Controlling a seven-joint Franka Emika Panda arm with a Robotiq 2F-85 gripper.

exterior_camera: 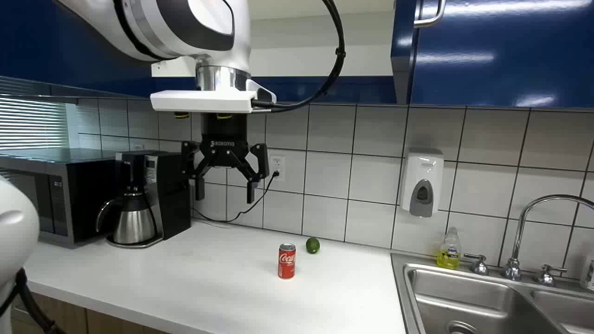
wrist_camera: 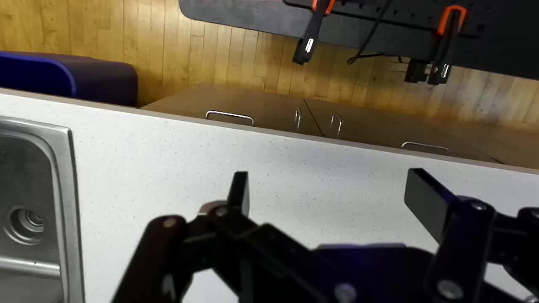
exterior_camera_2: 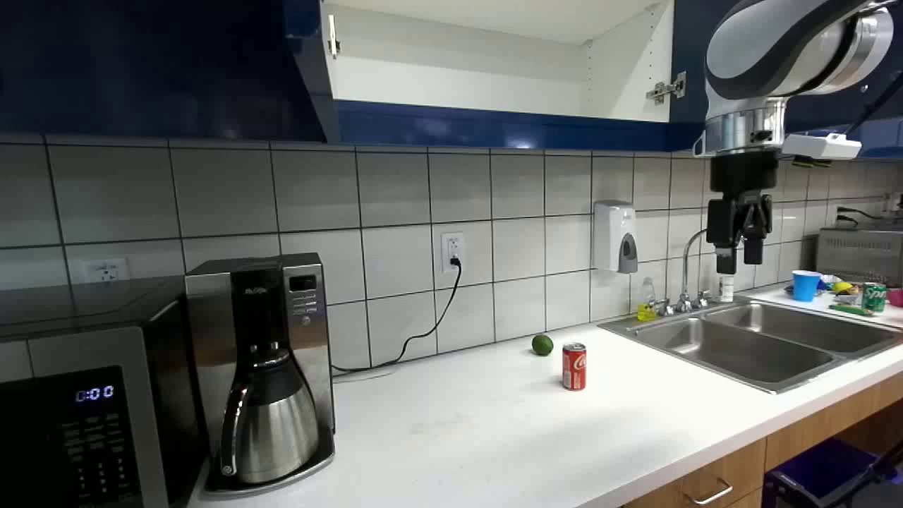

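Note:
High above the white counter (exterior_camera: pixel 184 267), my gripper (exterior_camera: pixel 225 192) points down with its two fingers spread wide. Nothing is between the fingers, and the wrist view shows only bare counter in the gap of the gripper. A red Coca-Cola can (exterior_camera: pixel 287 261) stands upright on the counter, well below the gripper and apart from it. Behind the can, nearer the tiled wall, lies a small green lime (exterior_camera: pixel 313 245). Both the can (exterior_camera_2: pixel 573 367) and the fruit (exterior_camera_2: pixel 542 344) also show in the second exterior view. The wrist view does not clearly show either one.
A coffee maker (exterior_camera: pixel 167 189) and a microwave (exterior_camera: pixel 67 183) stand to the left. On the right are the sink (exterior_camera: pixel 473 289), its faucet (exterior_camera: pixel 519 234) and a yellow soap bottle (exterior_camera: pixel 448 253). An open cabinet (exterior_camera_2: pixel 474 51) hangs above. Much of the counter is clear.

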